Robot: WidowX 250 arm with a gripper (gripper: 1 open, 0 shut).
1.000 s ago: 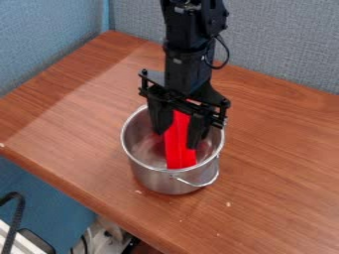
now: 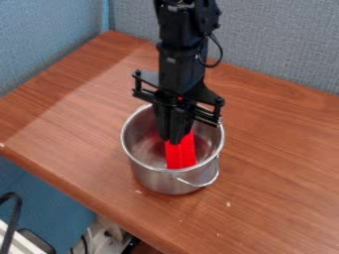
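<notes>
My black gripper (image 2: 173, 124) reaches down from above into a steel pot (image 2: 149, 172), its fingers at or just above a bright red block (image 2: 181, 154) inside. The fingertips are dark and overlap the block's top, so whether they are apart or closed on it is unclear. The pot stands near the front left edge of the wooden table, its wire handle hanging at the front right.
The wooden table (image 2: 279, 179) is clear to the right and back left. Grey-blue padded walls (image 2: 279, 40) border the back and left. Cables and hardware lie below the table's front left edge.
Since a second ago my gripper has shifted left and its fingers have drawn closer together over the red block. The pot has not visibly moved.
</notes>
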